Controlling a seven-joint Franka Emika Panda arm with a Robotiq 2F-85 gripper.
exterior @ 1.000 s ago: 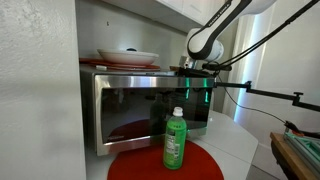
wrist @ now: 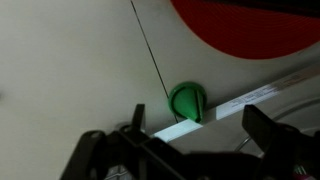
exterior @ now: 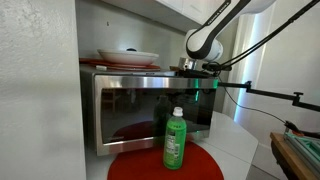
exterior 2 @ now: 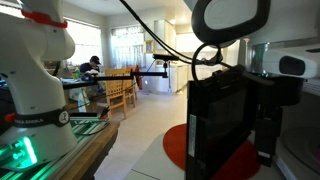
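My gripper is open in the wrist view, its two dark fingers wide apart. Between and beyond them shows a small round green thing (wrist: 187,101) on the pale surface; what it is cannot be told. In exterior view 1 the white arm (exterior: 205,46) is at the far right end of a silver and black microwave (exterior: 140,105), and the fingers are hard to make out there. A green bottle (exterior: 175,140) stands upright in front of the microwave, on a round red mat (exterior: 210,165). Nothing shows held.
A white bowl (exterior: 130,58) rests on top of the microwave. The pale counter (exterior: 228,140) is clear to the right of the mat. In exterior view 2 a tall dark panel (exterior 2: 218,115) stands beside the red mat (exterior 2: 178,147), and a wooden edge (exterior 2: 95,150) runs nearby.
The green glints near the microwave's right end have shifted slightly. The bottle, mat and bowl look the same, and the arm shows hardly any motion.
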